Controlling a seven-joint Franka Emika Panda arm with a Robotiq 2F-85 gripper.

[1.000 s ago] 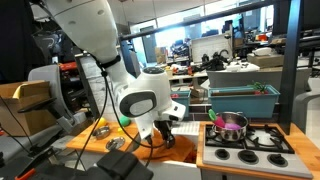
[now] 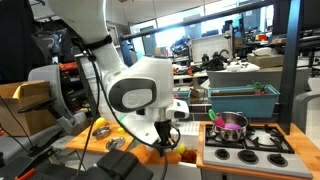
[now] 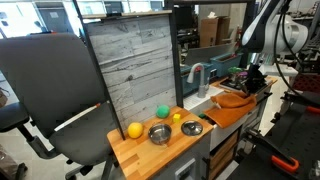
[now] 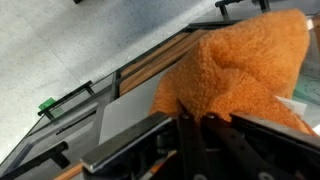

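Observation:
An orange cloth [image 4: 235, 75], fuzzy like a towel, hangs bunched from my gripper, whose dark fingers are shut on a fold of it. Exterior view 2 shows the cloth [image 3: 232, 105] draped over the counter near its front edge, under the white arm. In exterior view 1 the arm's white body covers much of the area; the gripper [image 2: 168, 152] is low beside the sink, and part of the cloth [image 2: 148, 156] shows to its left. The fingertips themselves are partly hidden by the cloth.
A pot [image 2: 230, 126] stands on the stove [image 2: 252, 150] to the right. Small yellow and red items [image 2: 188, 155] lie beside the gripper. Metal bowls [image 3: 160, 133], a yellow ball [image 3: 135, 130] and a green ball [image 3: 163, 112] sit on the wooden counter. A faucet [image 3: 197, 75] rises behind.
The arm has come nearer to exterior camera 1, and its gripper is slightly higher. The orange cloth has shifted with it, and small coloured items now show to the right.

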